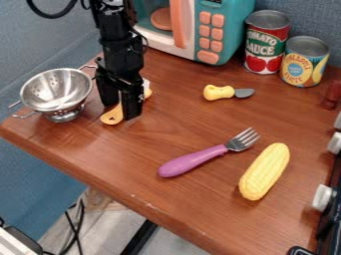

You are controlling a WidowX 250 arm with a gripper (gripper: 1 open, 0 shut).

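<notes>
The black gripper (pixel 128 100) hangs from the top at the left of the table, low over a yellow object (pixel 112 116) that lies beside the steel colander (pixel 56 92). The object is partly hidden behind the fingers, and whether they are closed on it is unclear.
A teal toy microwave (pixel 213 30), two cans (pixel 265 45) and a small yellow-handled utensil (pixel 218 92) are at the back. A purple fork (pixel 196 159) and a corn cob (pixel 264 171) lie front right. Black-and-white equipment (pixel 328 199) lines the right edge. The table's centre (pixel 186 125) is clear.
</notes>
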